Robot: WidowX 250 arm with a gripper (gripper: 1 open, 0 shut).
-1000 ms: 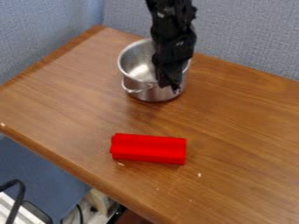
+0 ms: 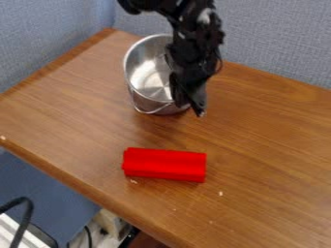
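Note:
A steel pot [image 2: 145, 77] with a wire handle stands at the back of the wooden table, tilted over toward the left. My black gripper [image 2: 192, 97] reaches down over the pot's right side, covering part of it. Its fingers look shut; whether anything thin, such as the rim, is between them is hidden. A red block [image 2: 165, 164] lies near the table's front left.
The wooden table [image 2: 258, 145] is clear on the right and at the far left. Grey padded walls [image 2: 278, 39] border it behind and to the left. Beyond the front left edge are cables and other items.
My gripper has shifted a little right and toward the camera, and the pot has gone from standing upright to tilted, moving slightly left. The red block is unmoved.

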